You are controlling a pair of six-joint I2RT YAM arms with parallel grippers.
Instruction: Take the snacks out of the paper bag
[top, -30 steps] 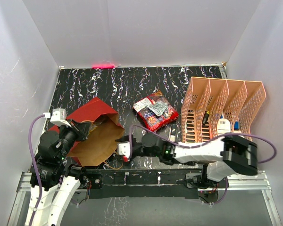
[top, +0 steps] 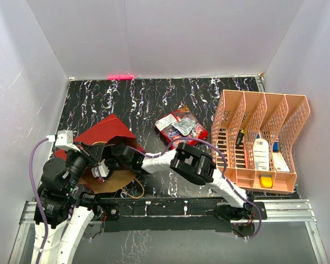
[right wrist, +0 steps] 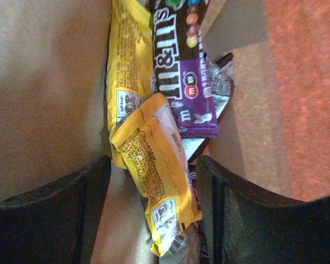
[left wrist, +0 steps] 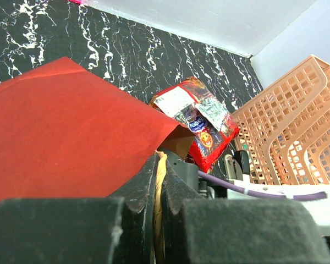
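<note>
The red paper bag [top: 88,135] lies on its side at the left of the table. My left gripper is shut on its twisted rope handle [left wrist: 159,209], holding it at the bag's upper edge. My right gripper reaches inside the bag, its fingers apart either side of a yellow snack packet [right wrist: 154,170]. Behind that lie another yellow packet [right wrist: 126,60] and a purple M&M's packet [right wrist: 181,77], with more wrappers partly hidden beneath. Whether the fingers touch the front packet I cannot tell.
A red snack bag with a silver packet [top: 184,125] on it lies at the centre back. An orange divided basket [top: 294,132] holding several items stands at the right. The back left of the marble table is clear.
My right arm has swung left from the middle front into the bag's opening. My left gripper has barely moved.
</note>
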